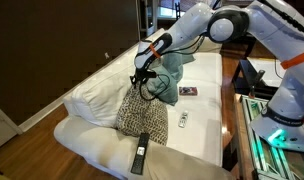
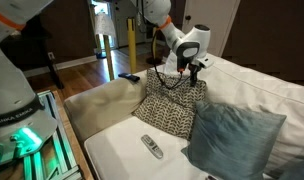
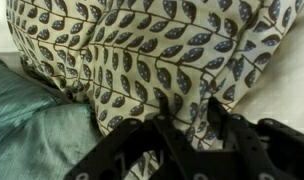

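A patterned pillow (image 1: 142, 112), pale with rows of dark leaf shapes, leans on the white couch. It fills most of the wrist view, where its cloth (image 3: 142, 60) is creased. My gripper (image 1: 142, 82) is at the pillow's upper edge. From the other side, the gripper (image 2: 196, 82) appears at the pillow's top right corner. In the wrist view the two dark fingers of the gripper stand apart, with a ridge of the leaf cloth showing between them. Whether the fingertips touch the cloth is unclear.
A teal pillow (image 2: 232, 138) sits right beside the patterned one. On the couch seat lie a white remote (image 2: 151, 146) and a small dark red object (image 1: 187, 91). A long black remote (image 1: 140, 154) rests on the couch arm (image 1: 182, 165). Some seat is bare.
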